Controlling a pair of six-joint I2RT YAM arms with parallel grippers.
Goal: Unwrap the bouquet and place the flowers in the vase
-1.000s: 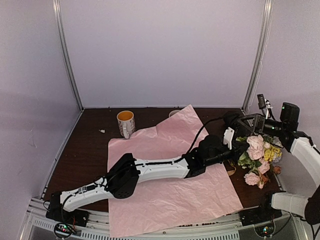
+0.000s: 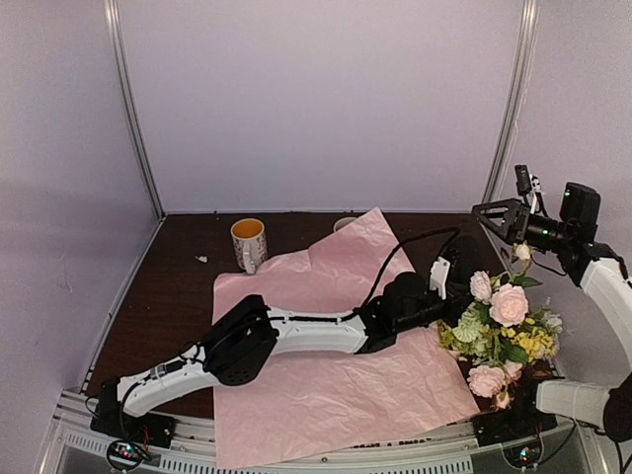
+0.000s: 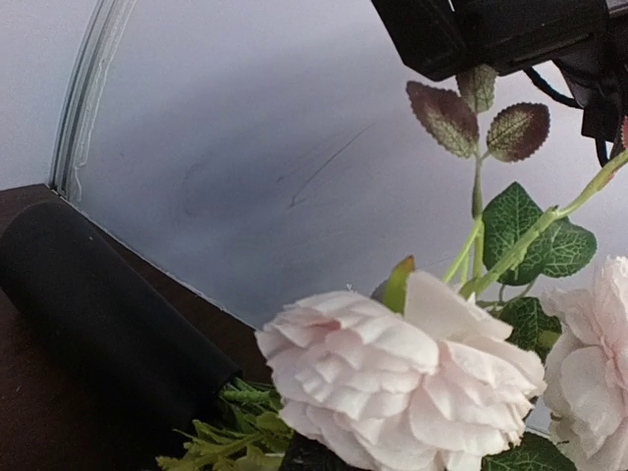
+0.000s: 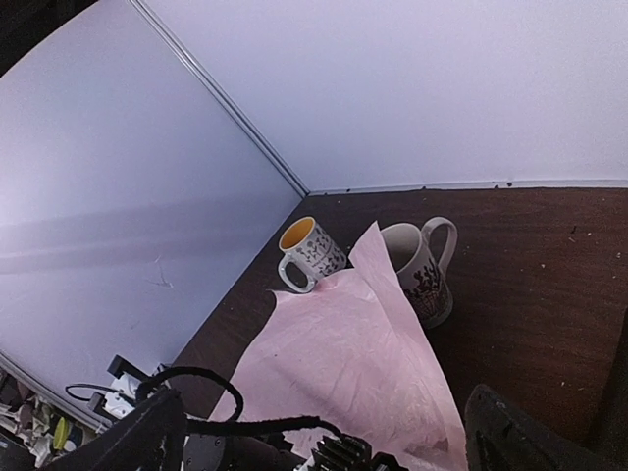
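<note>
A bouquet of pink roses [image 2: 509,306] with yellow and green sprigs spreads at the right edge of the table. Beside its left side is my left gripper [image 2: 462,299], shut; its fingers are mostly hidden by blooms, and whether a stem lies between them cannot be seen. In the left wrist view a large pale rose [image 3: 402,373] fills the front, and the black vase [image 3: 108,334] slants at left with green sprigs at its mouth. My right gripper [image 2: 486,219] stands open above and behind the flowers, its fingers [image 4: 510,432] wide apart and empty.
Pink paper [image 2: 336,395] covers the middle of the table, under my left arm. A mug with an orange inside [image 2: 249,245] stands at the back left. Another mug [image 4: 420,270] is partly behind the paper's raised corner. Walls close in the back and right side.
My right gripper shifted slightly back. The bouquet has shifted and now spreads wider and fuller. My left gripper has moved a little to the left.
</note>
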